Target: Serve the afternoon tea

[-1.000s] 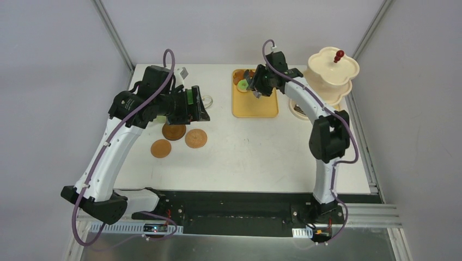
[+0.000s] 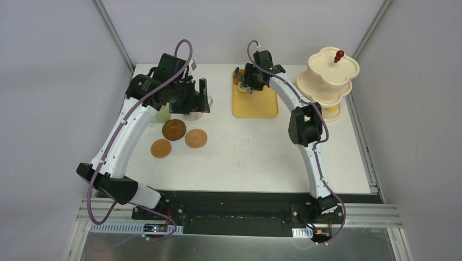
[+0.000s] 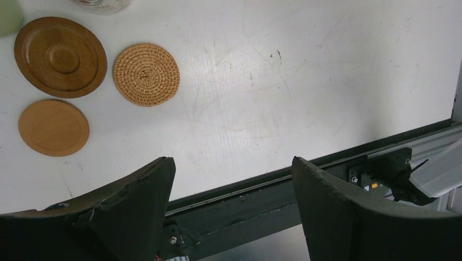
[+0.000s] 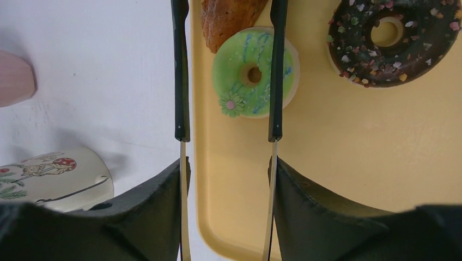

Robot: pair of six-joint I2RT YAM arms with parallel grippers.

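My right gripper is shut on black-tipped tongs (image 4: 181, 81), whose two arms stand apart over the yellow tray (image 2: 255, 111). Between and below the tong tips lies a green-iced donut (image 4: 226, 68) with a flower on it; whether they touch it, I cannot tell. A brown pastry (image 4: 229, 19) lies against it, and a chocolate donut with sprinkles (image 4: 348, 49) is to the right. My left gripper is open and empty, above the left side of the table, near a white patterned mug that it partly covers.
A cream tiered stand (image 2: 327, 89) stands at the right edge. On the left lie a brown saucer (image 2: 174, 129), a woven coaster (image 2: 195, 138) and a wooden disc (image 2: 160, 148). A pale green item (image 2: 162, 114) is partly behind the left arm. The table's front middle is clear.
My right gripper has moved left across the tray, so the tongs are now over the green donut. The left arm has swung a little rightward and toward the back, uncovering part of the mug.
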